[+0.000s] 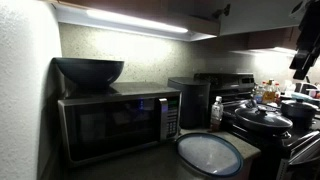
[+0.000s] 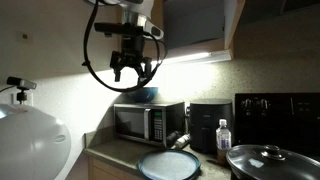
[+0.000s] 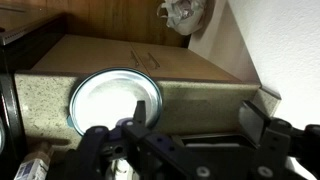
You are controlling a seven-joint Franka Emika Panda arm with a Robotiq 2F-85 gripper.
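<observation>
High above the counter, my gripper (image 2: 128,77) points downward with its fingers apart, holding nothing. It also shows at the upper right edge of exterior view 1 (image 1: 306,68). In the wrist view the gripper has its fingers well spread, with bare counter edge between them. Below stands a round pan (image 2: 168,165) with a pale inside and blue rim, on the counter in front of the microwave (image 2: 137,123). The wrist view shows this pan (image 3: 105,98) to the left, partly behind the left finger. A dark bowl (image 1: 88,72) rests on top of the microwave.
A black appliance (image 2: 208,122) and a clear bottle (image 2: 223,140) stand right of the microwave. On the stove sits a lidded pan (image 1: 262,119). Cabinets hang overhead (image 2: 192,30). In the wrist view, a crumpled plastic bag (image 3: 183,14) and a white wall (image 3: 285,50) are visible.
</observation>
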